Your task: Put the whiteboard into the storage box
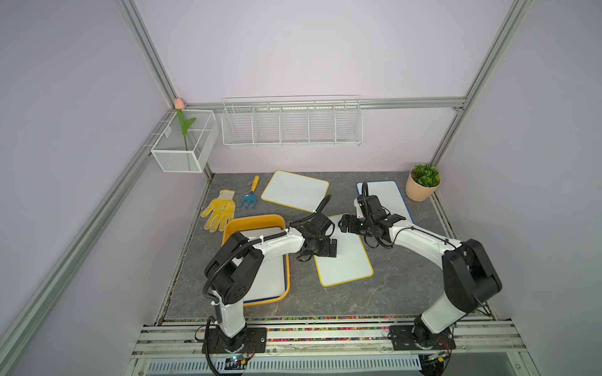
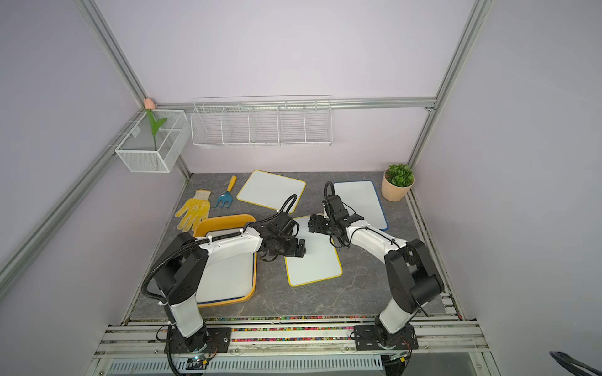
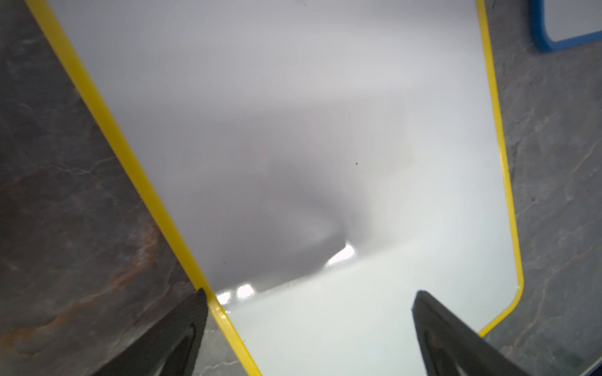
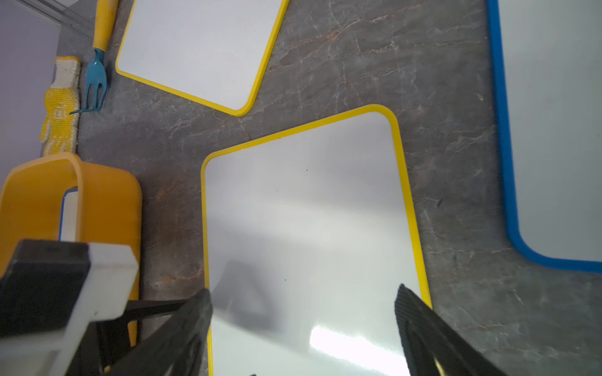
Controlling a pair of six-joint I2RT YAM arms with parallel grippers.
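Note:
A white whiteboard (image 1: 346, 260) with a yellow rim lies at the middle of the table, turned slightly. My left gripper is open over its left side; one finger (image 3: 194, 313) overlaps the yellow left edge in the left wrist view. Above the board's far right part stands my right gripper, open, its fingers spread across the board in the right wrist view. The orange storage box (image 1: 287, 275) is at the left, partly covered by my left arm. Inside it lies a blue-rimmed whiteboard (image 1: 266, 282).
Another yellow-rimmed board (image 1: 294, 190) lies at the back, and a blue-rimmed board (image 1: 388, 195) at the back right. A glove (image 1: 219, 211), a hand fork (image 1: 250, 195) and a potted plant (image 1: 422, 182) stand near the edges. Table front right is clear.

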